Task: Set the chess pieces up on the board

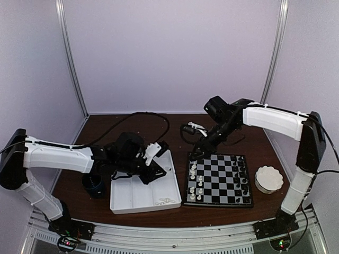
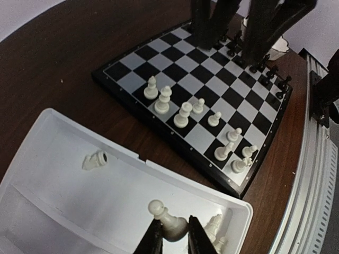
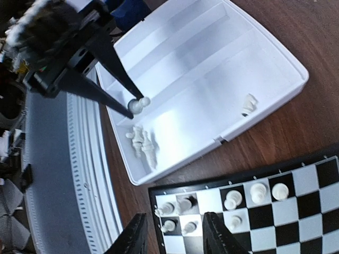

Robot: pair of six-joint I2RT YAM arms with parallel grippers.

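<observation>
In the left wrist view my left gripper is shut on a white pawn (image 2: pixel 167 221), held by its base above the white tray (image 1: pixel 172 203). My right gripper is part open, empty between its fingers, over the far-left corner of the chessboard (image 1: pixel 217 203). Several white pieces stand along the board's left side, among them a tall piece (image 2: pixel 162 100) and a pawn (image 2: pixel 198 106). Black pieces (image 1: pixel 242 180) line the right side. One white piece (image 2: pixel 95 160) lies alone in the tray; others (image 3: pixel 142 143) lie in its near corner.
A dark blue cup (image 1: pixel 94 185) stands left of the tray, partly behind the left arm. To the right of the board sits a white scalloped bowl (image 1: pixel 269 179). Dark table (image 1: pixel 212 216) is bare around the tray and board, and the board's middle squares are clear.
</observation>
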